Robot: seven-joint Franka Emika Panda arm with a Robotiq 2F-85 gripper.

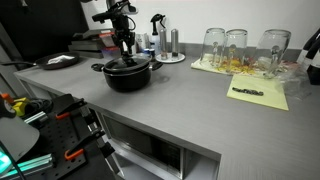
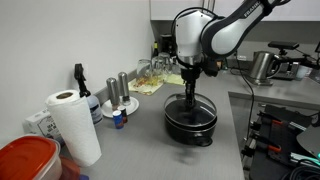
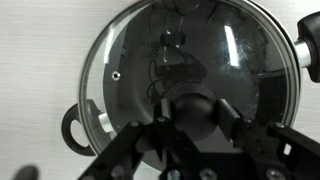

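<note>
A black pot (image 1: 127,80) stands on the grey counter, its two handles showing at opposite sides in the wrist view. Over its mouth is a glass lid (image 3: 135,75) with a metal rim and a dark round knob (image 3: 193,117). My gripper points down from above, shut on the lid's knob with a finger on either side. In exterior view 2 the lid (image 2: 205,105) looks tilted on or just above the pot (image 2: 190,133); whether its rim sits fully on the pot is hard to tell.
Behind the pot stand metal shakers (image 1: 175,42). Glass jars (image 1: 235,48) and a yellow cloth (image 1: 260,90) lie farther right. A paper towel roll (image 2: 75,128) and small bottles (image 2: 117,119) are on the counter's other side. The middle counter is clear.
</note>
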